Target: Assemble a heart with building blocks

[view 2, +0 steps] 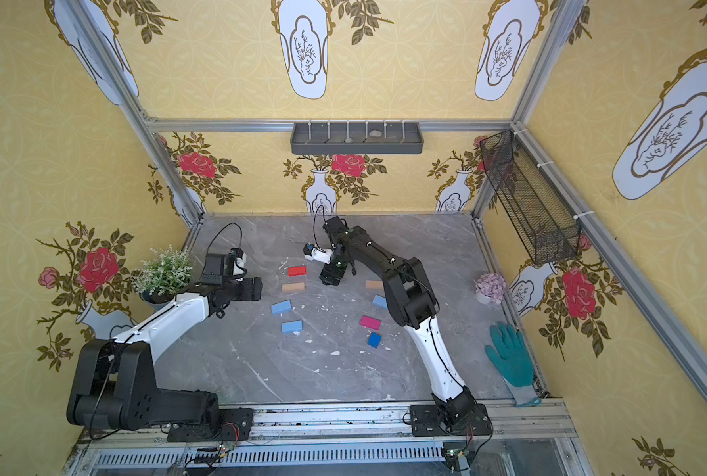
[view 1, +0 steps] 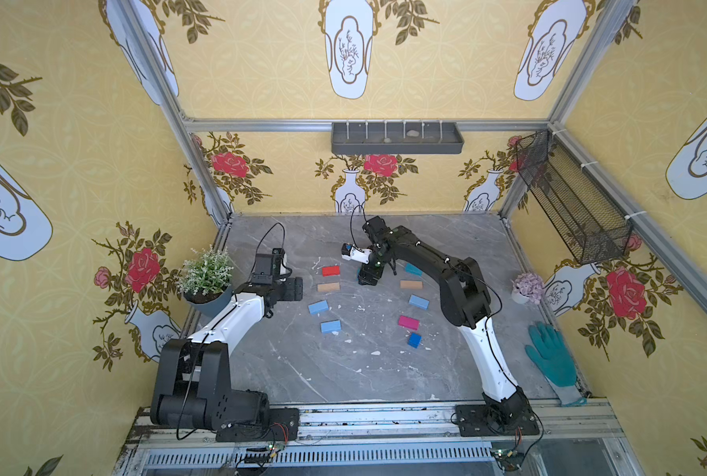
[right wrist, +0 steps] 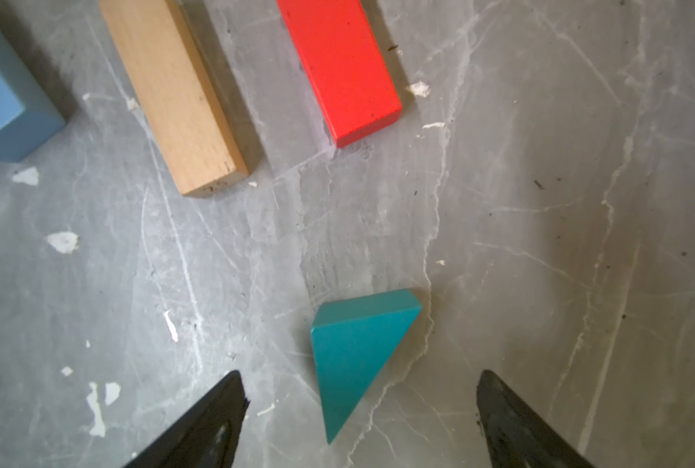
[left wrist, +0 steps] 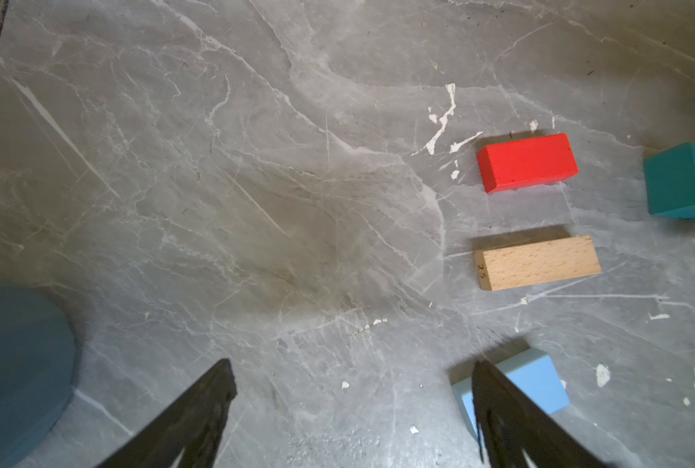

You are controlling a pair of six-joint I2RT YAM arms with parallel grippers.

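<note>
Over the far middle of the table my right gripper is open, its fingers on either side of a teal triangular block (right wrist: 351, 351) that lies apart from them. Left of it are a red block (view 1: 330, 270) and a wooden block (view 1: 328, 287). Two light blue blocks (view 1: 318, 307) lie nearer the front. My left gripper stands open with only bare table between its fingers, left of these blocks. To the right lie another teal block (view 1: 412, 269), a wooden block (view 1: 410, 284), a light blue block (view 1: 419, 301), a pink block (view 1: 408, 322) and a dark blue block (view 1: 414, 339).
A potted plant (view 1: 206, 277) stands by the left arm. At the right edge are a pink flower pot (view 1: 527, 288) and a teal glove (view 1: 553, 354). A wire basket (view 1: 575, 198) hangs on the right wall. The table's front middle is clear.
</note>
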